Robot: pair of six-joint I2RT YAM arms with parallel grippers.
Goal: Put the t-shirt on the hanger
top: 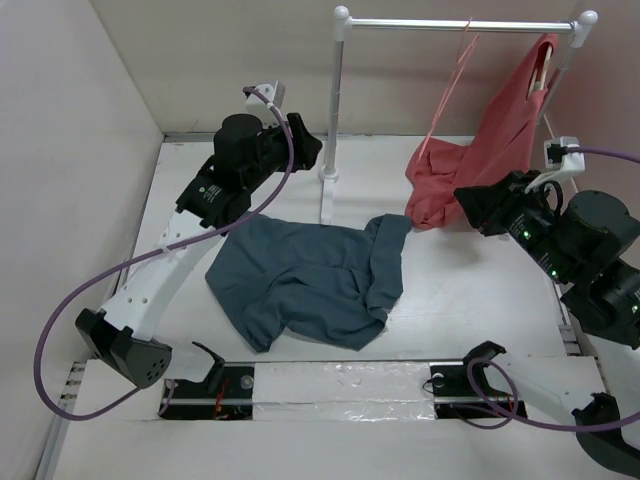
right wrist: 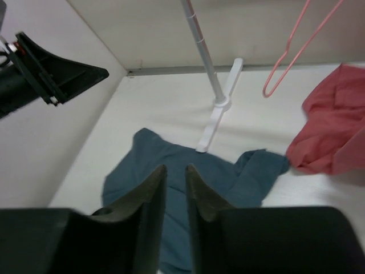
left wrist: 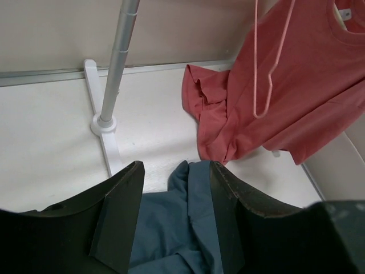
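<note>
A dark teal shirt (top: 305, 275) lies rumpled on the white floor. A red shirt (top: 500, 130) hangs at the right of the metal rack, its lower part resting on the floor. A pink hanger (left wrist: 266, 97) dangles from the rail beside it. My left gripper (top: 305, 145) is raised left of the rack post, open and empty (left wrist: 177, 171). My right gripper (top: 475, 210), in front of the red shirt, is part open with nothing visible between its fingers; its view is blurred.
The rack's post (top: 336, 110) and foot stand behind the teal shirt, with the rail (top: 430, 25) across the top. Walls close in the left, back and right. Bare floor shows right of the teal shirt.
</note>
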